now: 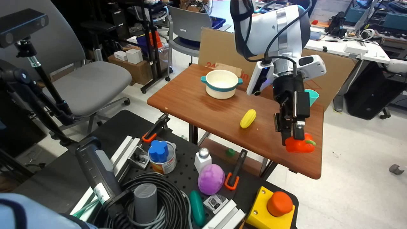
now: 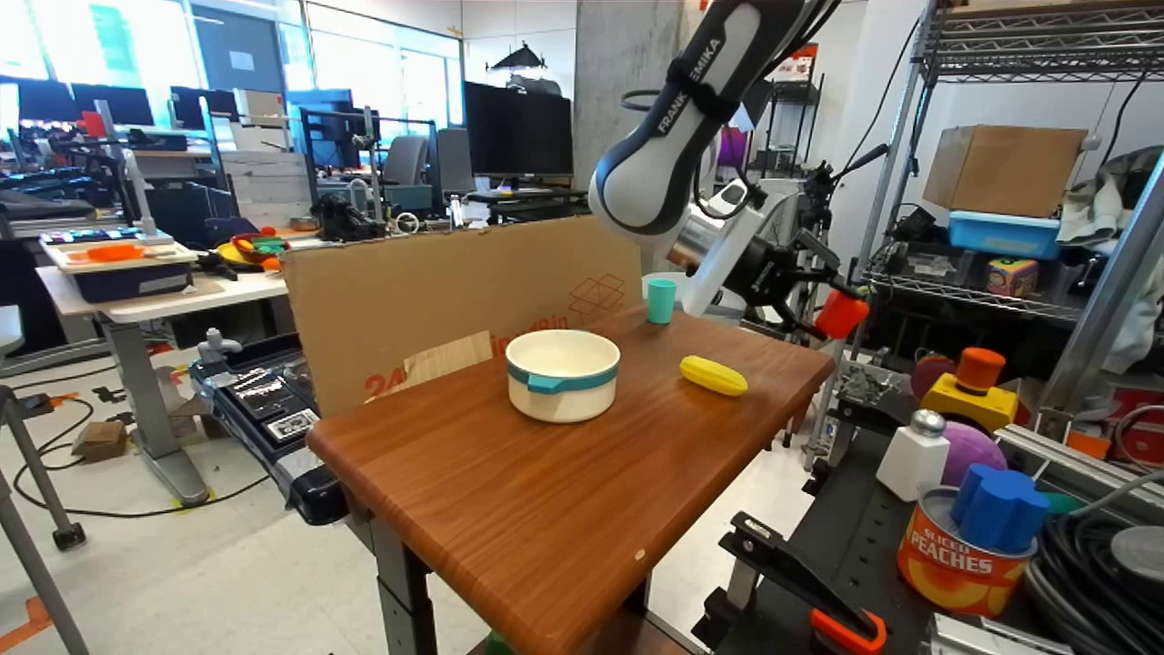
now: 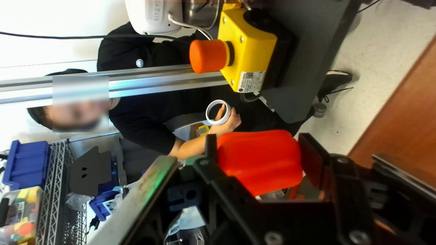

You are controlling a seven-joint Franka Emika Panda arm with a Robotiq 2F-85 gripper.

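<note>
A red toy pepper (image 1: 299, 144) with a green stem is held in my gripper, which is shut on it; in the wrist view a finger (image 3: 312, 157) presses each side of it. In exterior view 2 the pepper (image 2: 841, 315) hangs in the air by the table's right end. A yellow toy corn (image 1: 248, 118) lies on the brown table (image 1: 183, 95). Farther back on the same table stands a cream pot (image 2: 562, 393) with a teal band and handles, its top uncovered. A teal cup (image 2: 661, 301) is upright near the cardboard.
A cardboard sheet (image 2: 458, 284) walls the table's back edge. Across a gap is a black bench (image 1: 183, 147) with a can, a purple ball, clamps and a yellow stop-button box (image 3: 247, 47). A person (image 3: 155, 81) sits beyond it. The table's front left is bare.
</note>
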